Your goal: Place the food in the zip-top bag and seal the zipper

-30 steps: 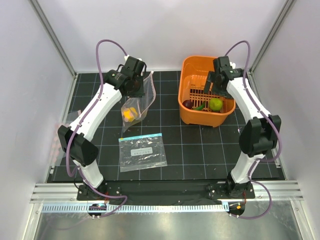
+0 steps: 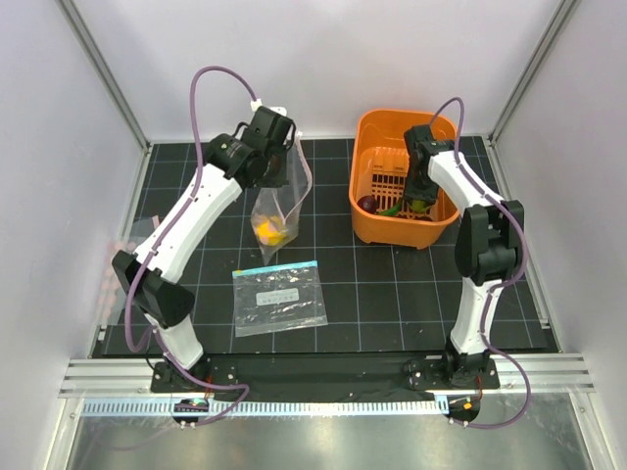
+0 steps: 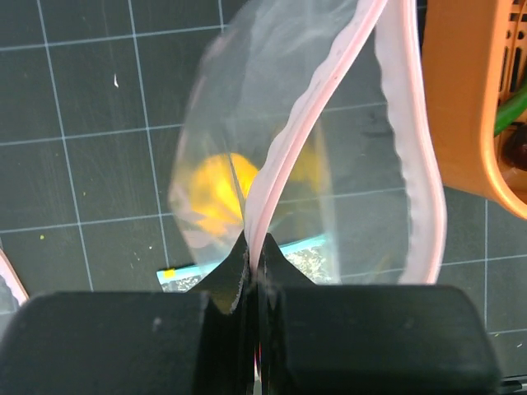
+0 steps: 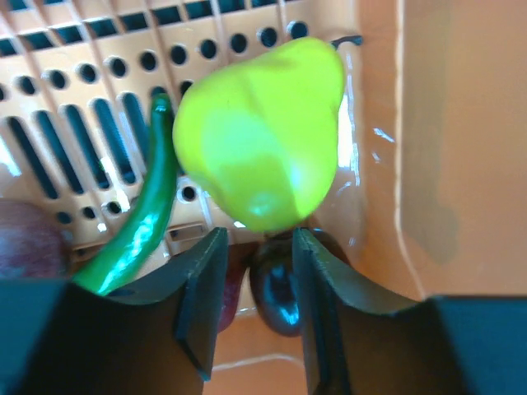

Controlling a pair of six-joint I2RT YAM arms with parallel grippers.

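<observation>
An open zip bag with a pink rim hangs from my left gripper, which is shut on that rim. Something yellow lies inside the bag's lower part. My right gripper is inside the orange basket, fingers part open with a gap between the fingertips. Just ahead of them in the right wrist view is a green pear-shaped food, not gripped. Around it lie a green pepper, a dark purple round food and a dark shiny food.
A flat clear bag with a blue zipper lies on the dark gridded mat. Another clear bag lies at the left edge. Mat between the hanging bag and the basket is bare; basket walls rise close to my right gripper.
My right gripper has moved left and toward the near end of the basket, now over the green food. My left gripper has shifted slightly right with the bag, and the yellow food with it.
</observation>
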